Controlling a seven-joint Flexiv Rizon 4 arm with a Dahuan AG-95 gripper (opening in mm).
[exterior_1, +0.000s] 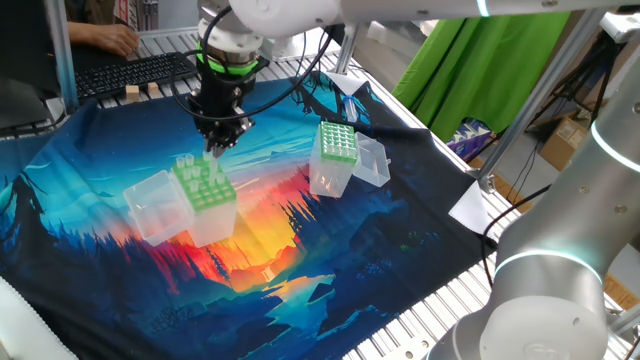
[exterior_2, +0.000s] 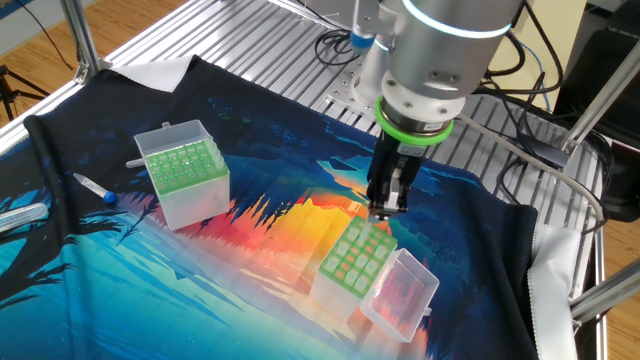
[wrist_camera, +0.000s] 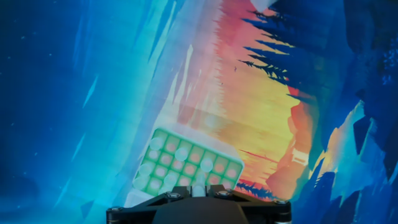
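Observation:
My gripper is nearly closed, with a small pale, translucent piece between its fingertips, apparently a clear tube. In exterior view 1 the gripper (exterior_1: 218, 146) hangs just above the back edge of a clear box with a green rack top (exterior_1: 207, 193). Several clear tubes (exterior_1: 189, 160) stand up from that rack. Exterior view 2 shows the same rack (exterior_2: 359, 252) below and beside the gripper (exterior_2: 385, 212). In the wrist view, the rack (wrist_camera: 188, 163) lies beyond the fingers, some holes capped by pale round tops. The held piece's lower end is hard to make out.
A second open clear box with a green rack (exterior_1: 339, 143) stands to the right, apart from the first. Both have hinged lids folded out. A pen (exterior_2: 96, 188) lies near the second box. The patterned cloth (exterior_1: 270, 310) is clear in front.

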